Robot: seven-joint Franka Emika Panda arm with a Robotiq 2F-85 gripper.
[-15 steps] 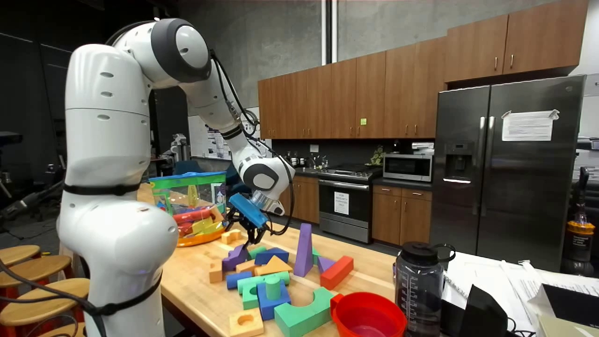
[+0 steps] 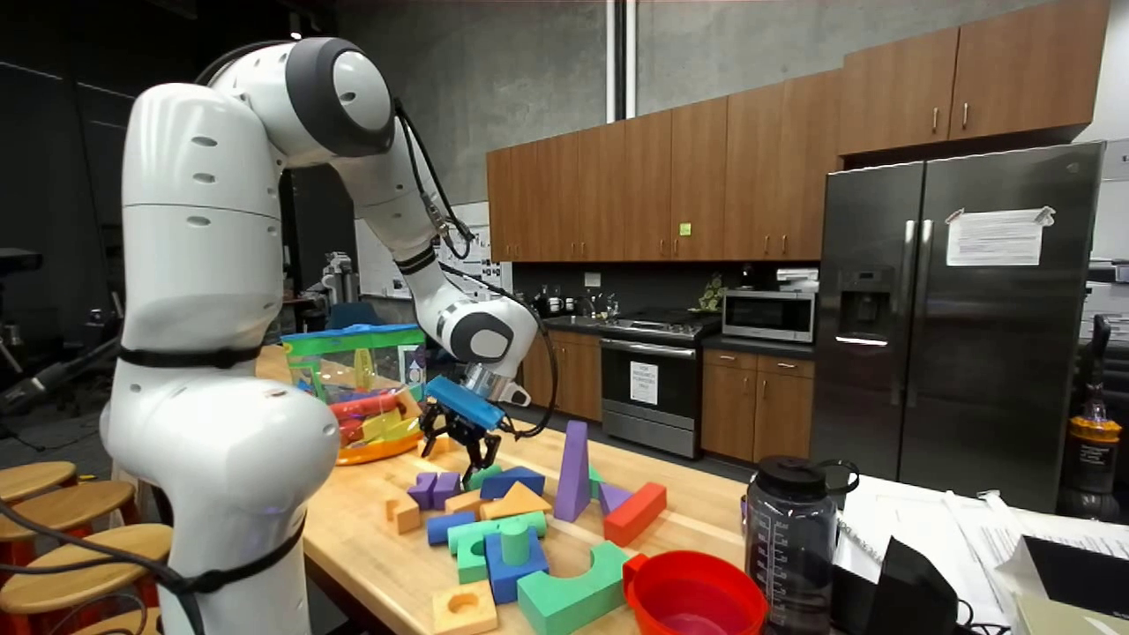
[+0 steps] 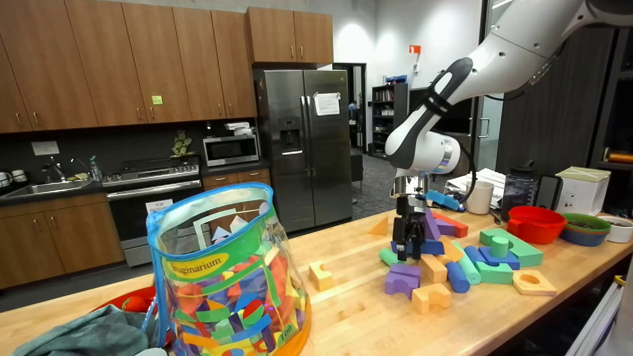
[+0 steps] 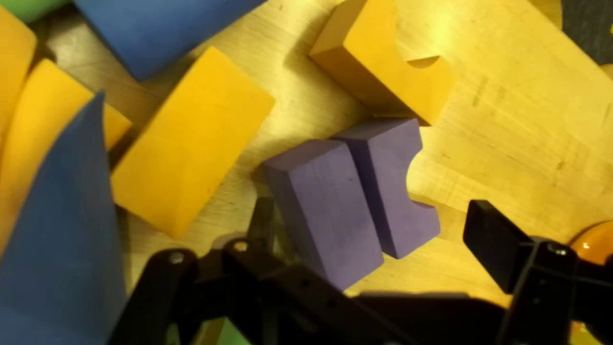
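Two purple blocks lie side by side on the wooden table, seen from above in the wrist view: a plain-faced one (image 4: 339, 212) and a notched one (image 4: 396, 184) with a curved cutout. My gripper is open above them, one black finger (image 4: 261, 221) to the left of the pair and the other finger (image 4: 494, 244) to the right, with table showing between that finger and the notched block. A yellow notched block (image 4: 391, 63) is close to the purple pair's far end. In exterior view 2 the gripper (image 3: 409, 252) hangs just behind the purple blocks (image 3: 402, 280).
A yellow rectangular block (image 4: 192, 143) and a blue block (image 4: 166, 28) crowd the left side. More blocks, including a tall purple wedge (image 2: 573, 471), spread toward the red cup (image 2: 695, 598). A clear block bag (image 3: 228, 285) stands apart, with open table between.
The gripper has shifted left in exterior view 1 and become more upright. The purple shape below it, tilted before, now shows as two blocks side by side; the nearby yellow notched block has turned.
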